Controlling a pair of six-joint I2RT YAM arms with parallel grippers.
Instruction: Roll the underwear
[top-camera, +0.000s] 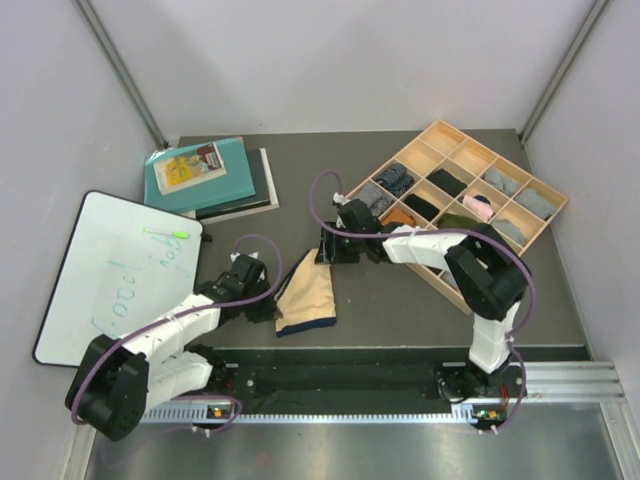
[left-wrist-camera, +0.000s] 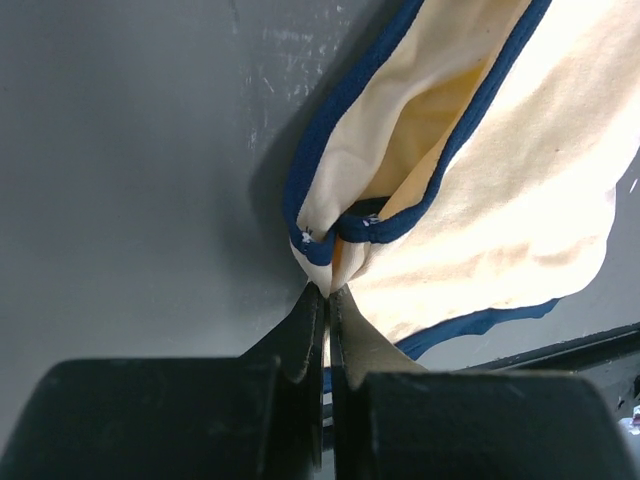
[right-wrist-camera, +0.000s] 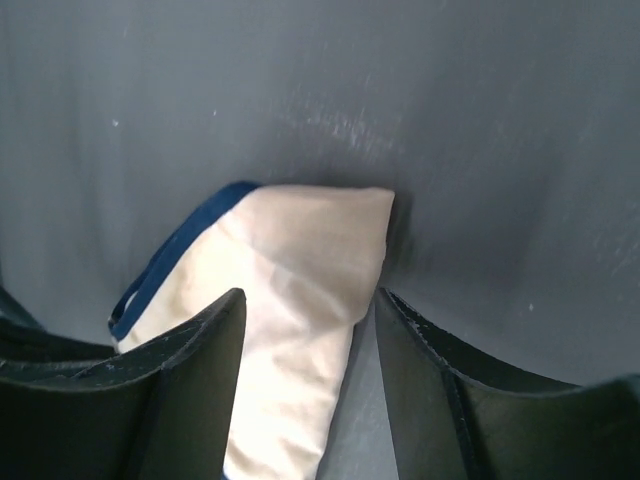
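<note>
The cream underwear (top-camera: 306, 296) with navy bands lies folded lengthwise on the grey table between both arms. At its near left corner, my left gripper is shut, with a pinch of the cream cloth below the navy hem at its fingertips. My right gripper hovers over the far end with its fingers spread. In the right wrist view the cloth's far tip (right-wrist-camera: 340, 215) reaches beyond the fingertips, and the folded edge passes close to the right finger (right-wrist-camera: 410, 340); contact cannot be told.
A wooden sectioned box (top-camera: 447, 150) of rolled garments stands at the right, under my right arm. Books (top-camera: 205, 178) lie at the back left, and a whiteboard (top-camera: 118, 275) with a green marker is at the left. Table beyond the cloth is bare.
</note>
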